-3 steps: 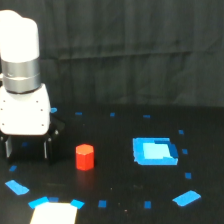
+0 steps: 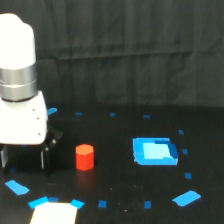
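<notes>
My gripper [image 2: 24,158] hangs at the left edge under a white arm. Its two dark fingers stand apart, with nothing visible between them, so it is open. A red block [image 2: 85,157] rests on the dark table to the right of the fingers, clear of them. Farther right lies a blue square frame [image 2: 139,142] with a white patch [image 2: 156,151] inside it.
A white square [image 2: 54,213] shows at the bottom edge. Blue tape pieces are scattered on the table, among them a larger strip [image 2: 186,198] at the lower right and another [image 2: 16,187] at the lower left. Open table separates the red block from the blue frame.
The arm and gripper have come down in the view and slightly left. The red block and the blue frame have stayed in place.
</notes>
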